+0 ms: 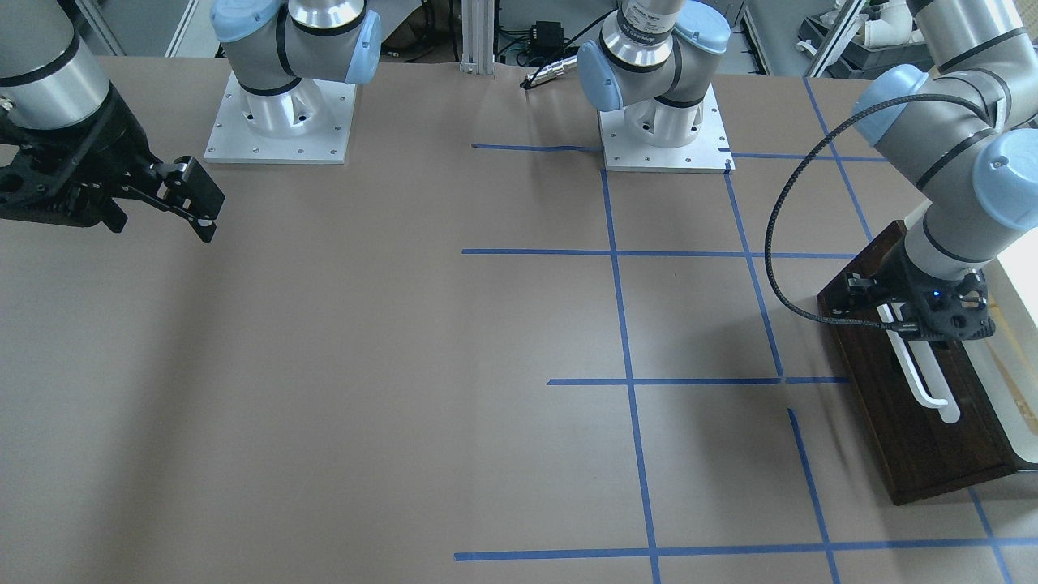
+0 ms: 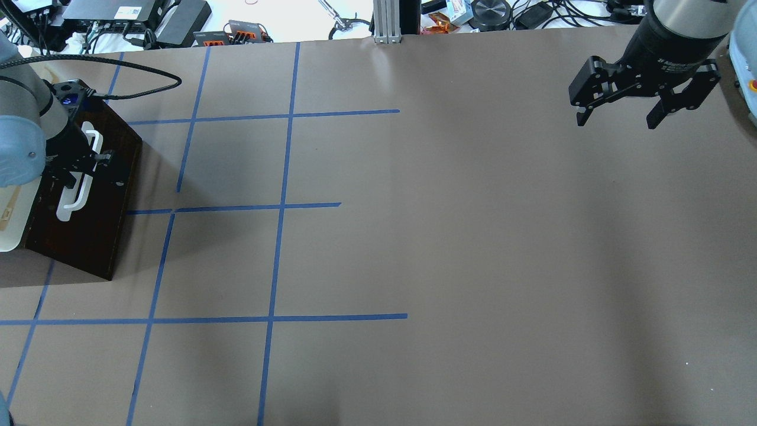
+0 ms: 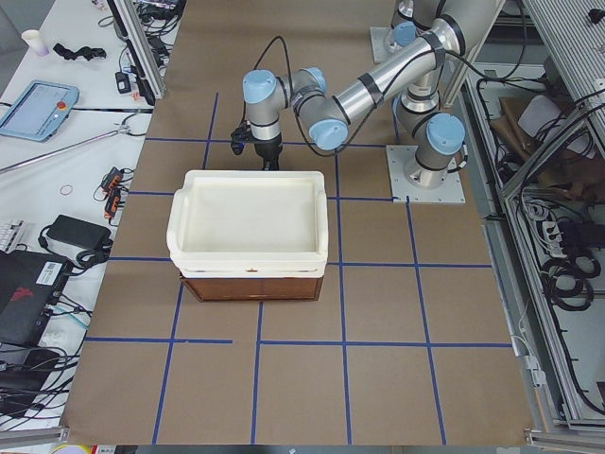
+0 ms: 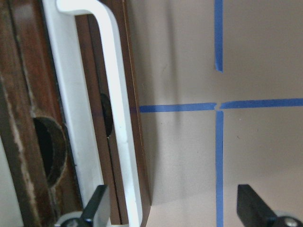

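A dark wooden box (image 1: 905,448) with a white top tray (image 3: 248,227) stands upright at the right of the front view, its long white handle (image 4: 122,132) on the side facing the table's middle. My gripper is at that handle, pointing down over the dark face. In the left wrist view its two fingers stand wide apart, one over the white handle parts, the other over bare floor, with nothing clearly held between them. In the top view the gripper covers part of the handle (image 2: 71,202).
Other arms stand at the back (image 1: 292,117) and on the left, one with a black gripper (image 2: 639,85). The taped middle of the table (image 1: 486,341) is clear.
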